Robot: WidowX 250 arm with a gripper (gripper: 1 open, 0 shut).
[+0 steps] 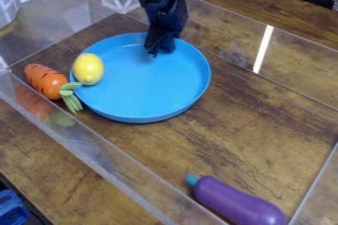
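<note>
My dark gripper (160, 41) reaches down over the back rim of a blue plate (142, 86); its fingertips are at that rim, and it looks shut on it, though the dark fingers hide the contact. A yellow lemon-like toy (89, 69) rests on the left side of the plate. An orange carrot toy (45, 81) with pale green leaves lies just left of the plate.
A purple eggplant toy (238, 201) lies at the front right. Clear walls bound the wooden surface (224, 130), whose middle right is bare. A blue object (10, 207) shows at the lower left edge.
</note>
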